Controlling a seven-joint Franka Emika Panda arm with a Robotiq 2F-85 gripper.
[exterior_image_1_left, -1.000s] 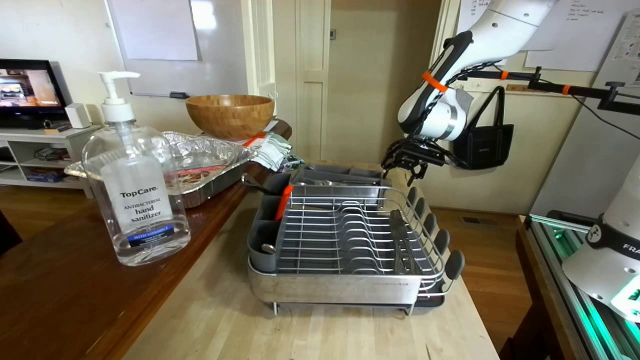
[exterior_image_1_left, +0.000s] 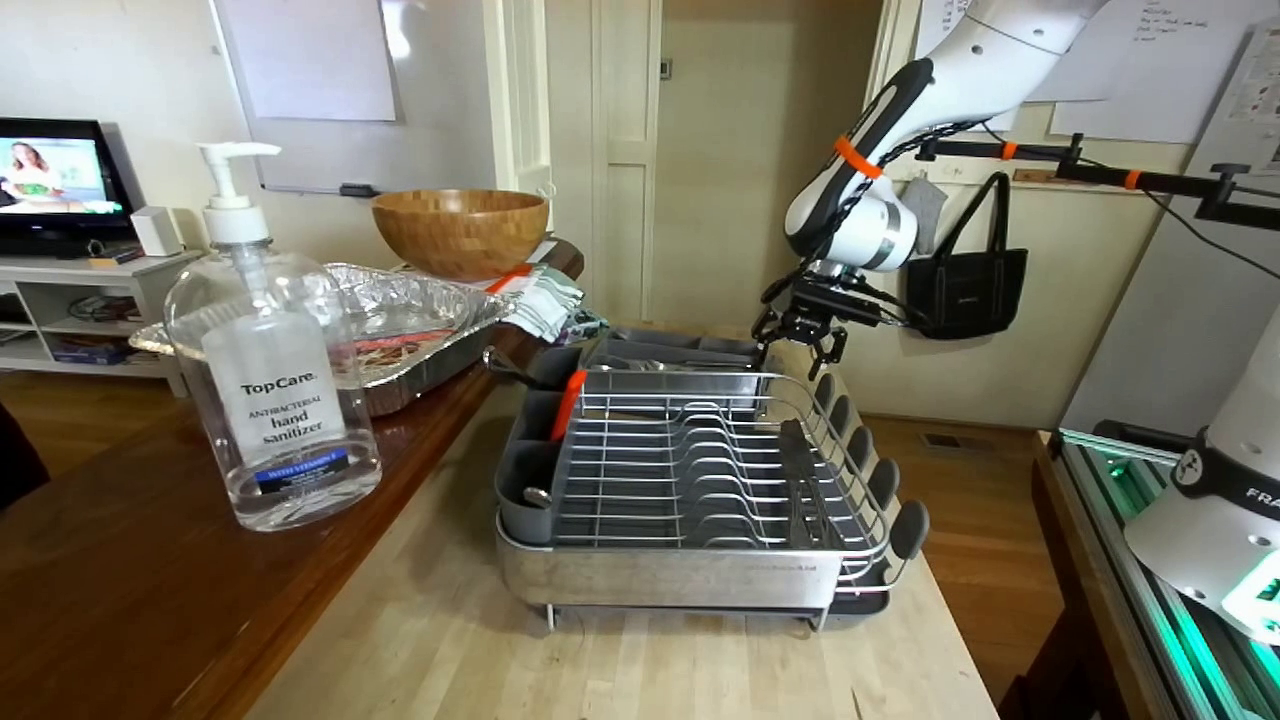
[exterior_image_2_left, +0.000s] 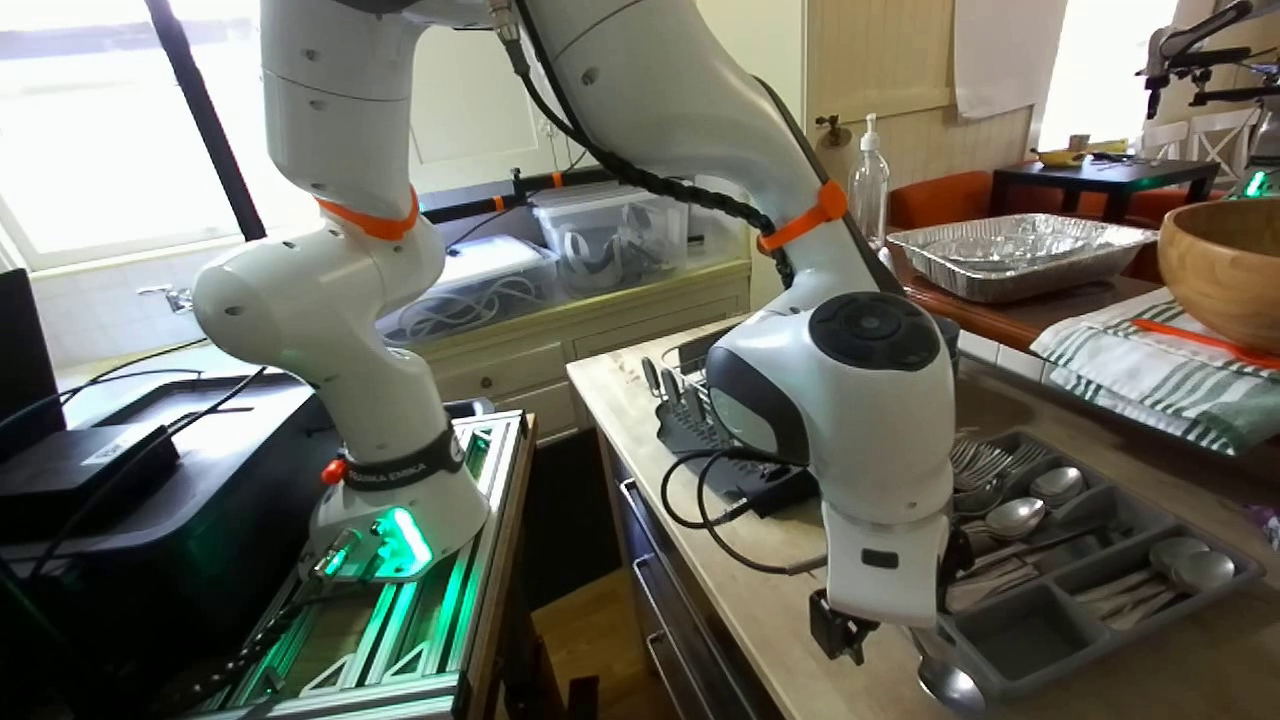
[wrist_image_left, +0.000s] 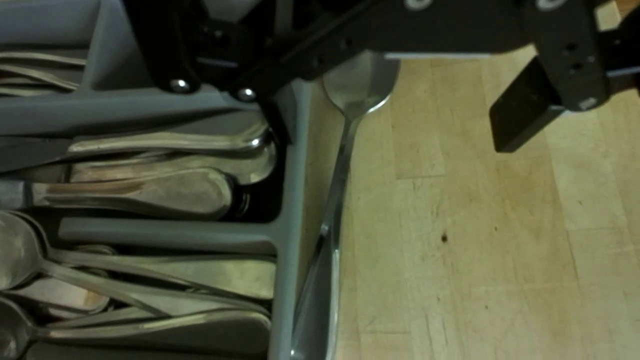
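Observation:
A metal spoon (wrist_image_left: 342, 174) lies on the wooden counter along the outer wall of the grey cutlery tray (wrist_image_left: 294, 198). Its bowl is partly covered by the gripper's dark linkage in the wrist view. Exterior view 2 shows the same spoon (exterior_image_2_left: 950, 686) just below the wrist. My gripper is open above it, one finger over the tray's edge and the other finger (wrist_image_left: 522, 111) over bare counter. Nothing is held between them. From exterior view 1 the gripper (exterior_image_1_left: 797, 348) appears behind the dish rack (exterior_image_1_left: 672, 576), near its far right corner.
Tray compartments hold knives (wrist_image_left: 174, 141), forks (exterior_image_2_left: 978, 462) and several spoons (exterior_image_2_left: 1014, 516); one front compartment (exterior_image_2_left: 1020, 636) is empty. Bare counter (wrist_image_left: 480, 252) lies on the spoon's other side. A wooden bowl (exterior_image_1_left: 462, 234), foil pan (exterior_image_1_left: 408, 306) and sanitizer bottle (exterior_image_1_left: 282, 408) stand on the raised ledge.
In exterior view 1 the arm's wrist has shifted slightly left, and the gripper looks a little more tilted. The dish rack and other counter items there have stayed put.

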